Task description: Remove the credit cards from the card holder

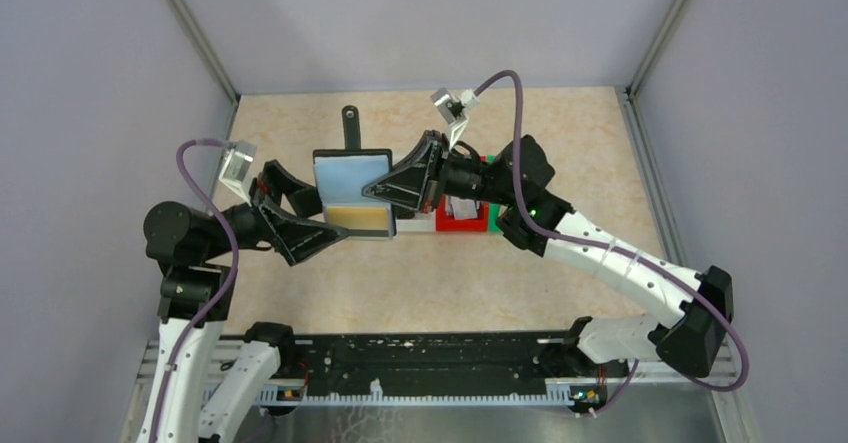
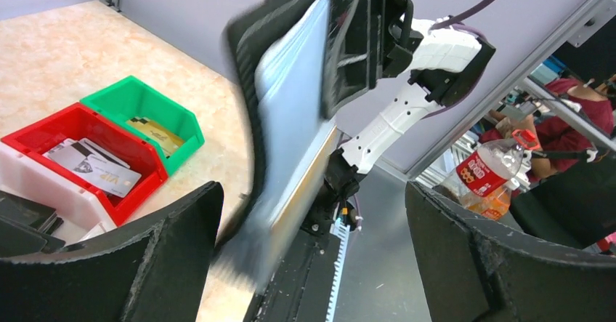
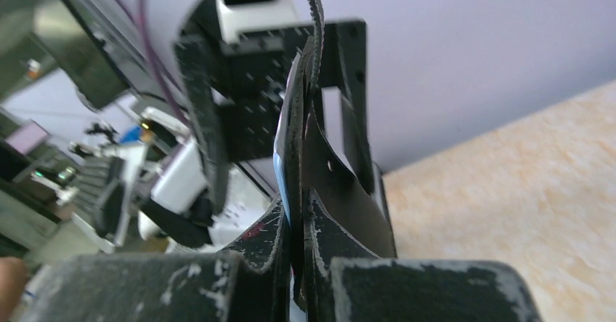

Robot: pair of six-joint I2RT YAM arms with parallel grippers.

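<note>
The open card holder [image 1: 351,175], black outside with blue lining, a yellow lower band and a strap on top, hangs in the air. My right gripper [image 1: 370,190] is shut on its right side; in the right wrist view the thin holder [image 3: 294,133] stands between the fingertips. My left gripper [image 1: 317,221] is open at the holder's left side, its fingers apart with the holder beyond them in the left wrist view, where the holder [image 2: 287,111] is blurred.
A red bin [image 2: 150,179] with cards and a green bin [image 2: 187,134] with yellow cards stand on the table to the right of the holder, beside a white bin. The front of the table [image 1: 420,288] is clear.
</note>
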